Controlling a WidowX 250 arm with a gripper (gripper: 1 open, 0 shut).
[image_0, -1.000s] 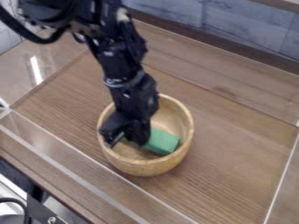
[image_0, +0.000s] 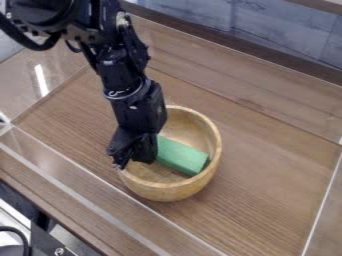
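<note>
My black gripper (image_0: 136, 141) reaches down from the top left into the left part of a light wooden bowl (image_0: 175, 189) on the table. A green rectangular block (image_0: 183, 156) lies inside the bowl, toward the right, just beside the gripper, which partly covers its left end. The fingers are dark and overlap, so I cannot tell how far open they are or whether they touch the block.
The wooden tabletop (image_0: 266, 180) is clear to the right and behind the bowl. A grey-blue wall (image_0: 267, 35) runs along the back. Pale strips and a dark area with a cable lie at the left and lower left.
Over the last second my gripper has moved a little toward the bowl's left side. The green block's visible part has shifted within the bowl.
</note>
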